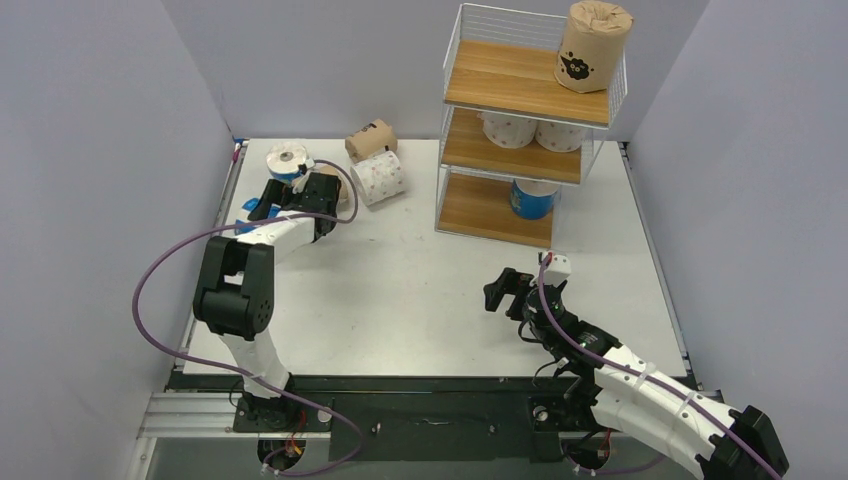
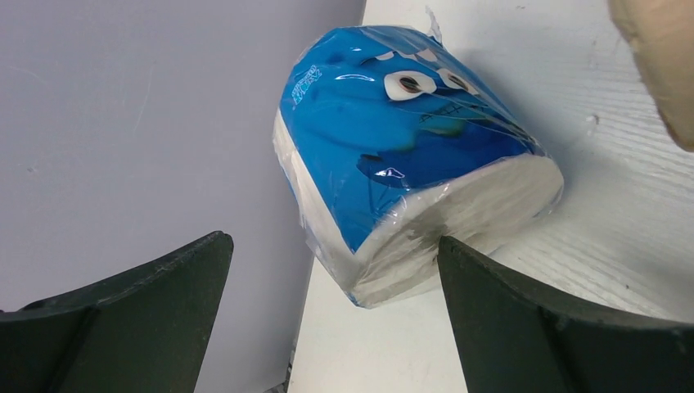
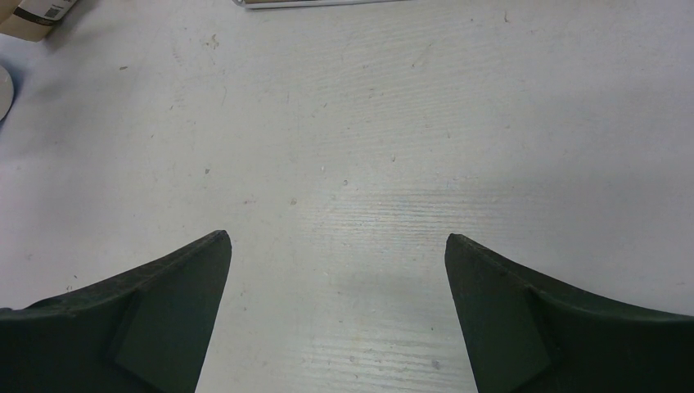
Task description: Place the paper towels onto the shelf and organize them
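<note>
A blue-wrapped paper towel roll (image 2: 409, 139) lies on its side by the left wall in the left wrist view; the left arm hides most of it from above. Over it my left gripper is open, its fingers apart and the roll beyond their tips. On the shelf's (image 1: 505, 80) top board stands a brown roll (image 1: 594, 50), two dotted white rolls (image 1: 510, 129) share the middle board, and one blue roll (image 1: 532, 200) is on the bottom board. My right gripper hangs open above bare table, with nothing between its fingers.
An upright blue-and-white roll (image 1: 288, 160), a brown roll (image 1: 371, 140) and a dotted white roll (image 1: 379, 178) crowd the table's back left. Another brown roll is partly hidden by the left arm. The middle of the table (image 1: 390, 290) is clear.
</note>
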